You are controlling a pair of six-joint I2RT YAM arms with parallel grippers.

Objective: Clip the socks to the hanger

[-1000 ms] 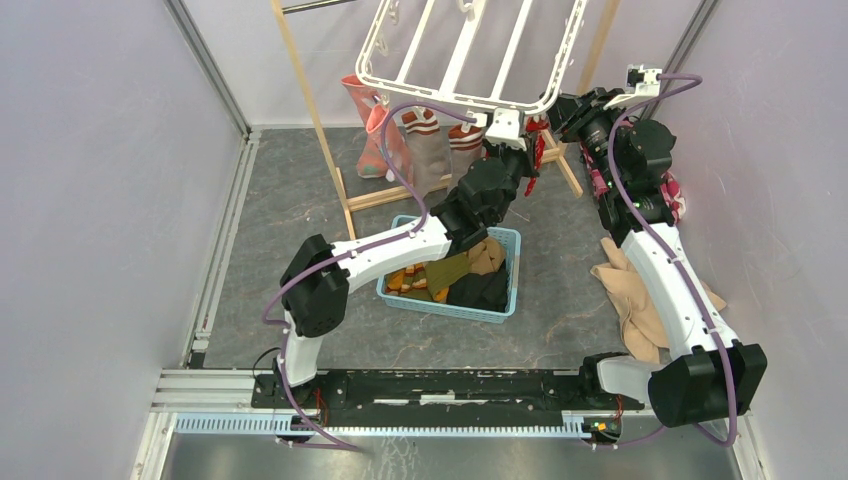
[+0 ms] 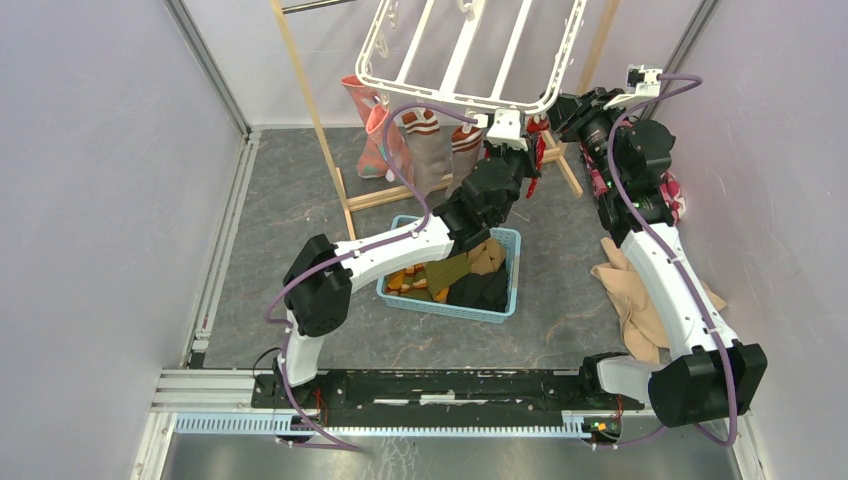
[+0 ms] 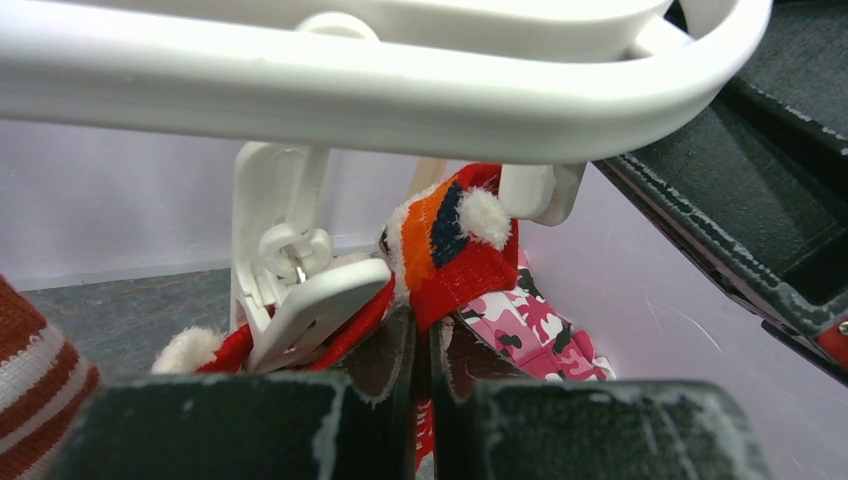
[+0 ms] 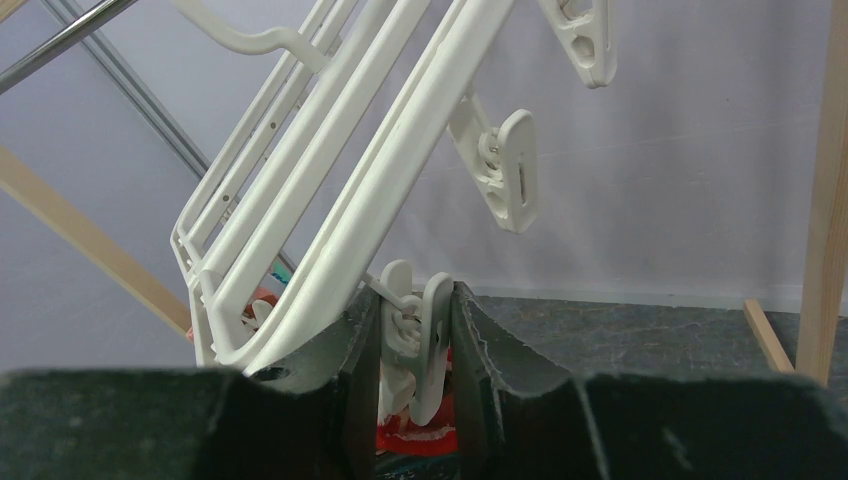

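Observation:
A red sock (image 3: 465, 285) with orange and navy bands and white pompoms hangs under the right front corner of the white hanger (image 2: 470, 99). My left gripper is shut on the sock's cloth. At the hanger's corner my right gripper is shut on a white clip (image 4: 432, 345), squeezing its two arms. Red cloth shows just below that clip in the right wrist view. In the left wrist view the sock's upper edge meets the white clip beside it; whether the clip bites the cloth cannot be told. Another clip (image 3: 310, 310) stands left, red cloth behind it.
Pink socks (image 2: 388, 135) and brown-striped socks (image 2: 425, 140) hang from the hanger's left and middle. A blue basket (image 2: 445, 313) of clothes stands on the floor below. Beige cloth (image 2: 640, 300) lies at right. Wooden posts (image 2: 308, 110) flank the hanger.
Over the last second my left arm has shifted very slightly to the right, still at the sock. The right arm and the hanger look unmoved.

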